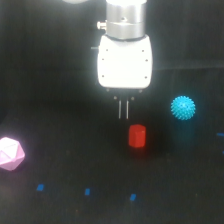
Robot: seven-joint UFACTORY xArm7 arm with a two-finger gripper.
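My gripper hangs below the white hand in the upper middle of the view. Its two thin fingers point down with a narrow dark gap between them, and nothing shows in that gap. Just below and slightly right of the fingertips is a small red block, apart from them in the picture. A blue spiky ball lies to the right. At the left edge sits a pink faceted ball. How high the fingertips are above the surface is hard to judge.
The dark surface is mostly bare. Small blue marks, including three blue marks near the front, dot it. Open room lies left of the red block and in front of it.
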